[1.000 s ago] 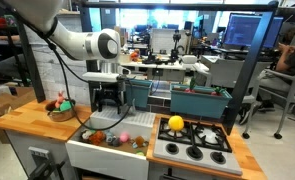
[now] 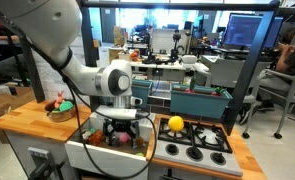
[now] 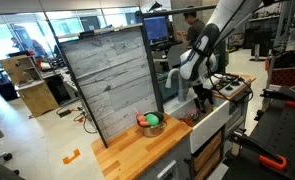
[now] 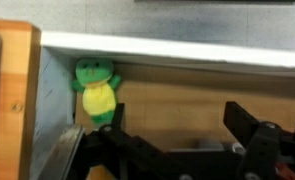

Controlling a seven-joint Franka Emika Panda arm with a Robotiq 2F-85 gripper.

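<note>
My gripper is open, its dark fingers standing wide apart low in the wrist view. It hangs down at the open white drawer (image 2: 97, 163) in exterior view 1. Inside that drawer, near its left wall, lies a green and yellow plush toy (image 4: 97, 88), to the left of my fingers and apart from them. A greyish thing shows partly at the bottom of the wrist view between the fingers, too hidden to name. Some colourful items in the drawer are partly covered by the gripper in exterior view 1.
A wooden counter (image 2: 32, 122) with a bowl of colourful items (image 2: 59, 110) is left of the drawer. To the right stand a stove (image 2: 199, 140) and a yellow ball (image 2: 176, 123). A teal basket (image 2: 198, 103) and a teal planter with toy vegetables are behind.
The arm has come down and forward from above the back of the counter to the drawer. The gripper now covers part of the drawer's contents.
</note>
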